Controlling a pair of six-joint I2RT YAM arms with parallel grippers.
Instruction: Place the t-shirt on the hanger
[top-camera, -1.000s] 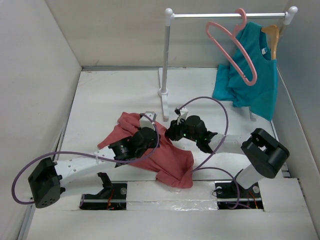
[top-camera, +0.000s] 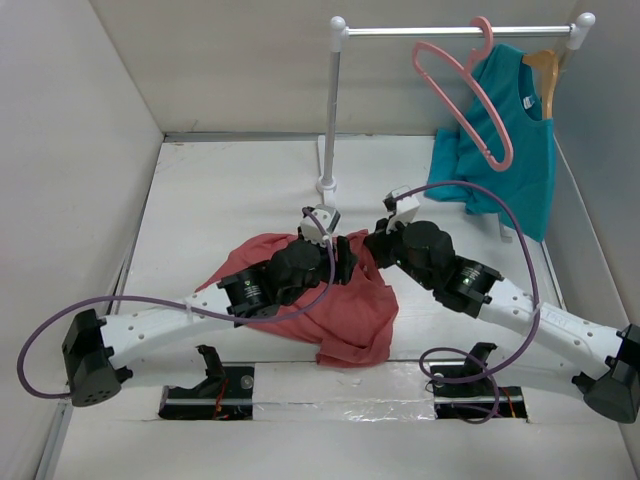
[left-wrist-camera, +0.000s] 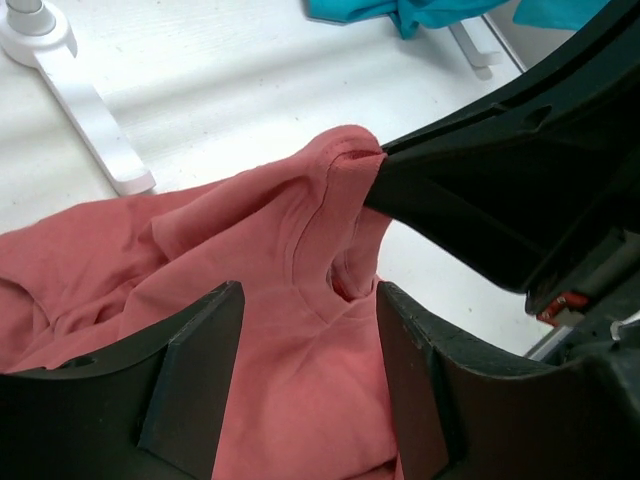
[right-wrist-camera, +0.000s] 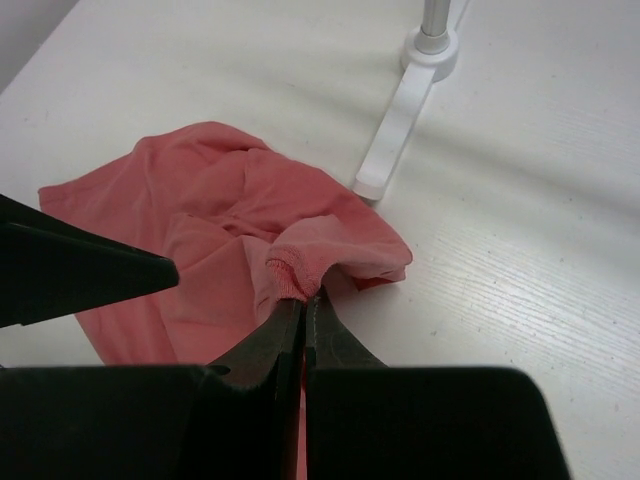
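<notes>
A red T-shirt (top-camera: 330, 315) lies crumpled on the white floor beneath both arms. My right gripper is shut on a bunched fold of it, lifted at the upper right of the shirt. My left gripper stands open just left of that fold, over the cloth; in the left wrist view the raised fold (left-wrist-camera: 335, 200) rises behind its fingers toward the right gripper. A pink hanger (top-camera: 493, 130) hangs from the rail at the upper right.
The white rail (top-camera: 400, 32) also holds a teal shirt (top-camera: 510, 180) on a wooden hanger (top-camera: 548, 75). The rack's post and foot (top-camera: 327, 185) stand just behind the red shirt. Floor at the left is clear.
The right arm has shifted up and to the right, drawing the red cloth with it. My left gripper has moved rightward, closer to the right gripper.
</notes>
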